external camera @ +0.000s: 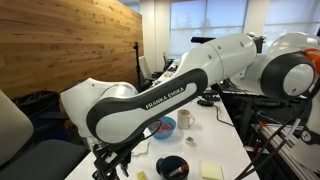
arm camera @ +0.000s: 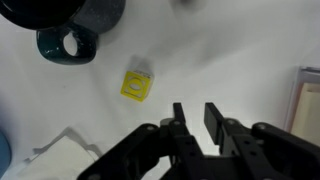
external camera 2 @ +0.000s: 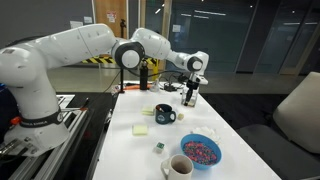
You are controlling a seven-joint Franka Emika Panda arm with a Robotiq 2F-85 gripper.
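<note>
My gripper points down over the white table, its two fingers apart and only bare table visible between them. In the wrist view a small yellow block [arm camera: 136,86] lies to the upper left of the fingertips, clear of them. Farther up and left stands a dark mug [arm camera: 84,45], cut off by the frame edge. From exterior view 1, the gripper [external camera: 110,163] is low at the lower left, with the yellow block [external camera: 141,175] and the dark mug [external camera: 173,168] to its right.
Exterior view 2 shows a blue bowl [external camera 2: 200,150] with reddish contents, a white mug [external camera 2: 179,168], a small greenish block [external camera 2: 158,147], a pale yellow piece [external camera 2: 140,130] and a white cloth [external camera 2: 205,131]. In the wrist view, a box edge [arm camera: 306,115] borders the right side.
</note>
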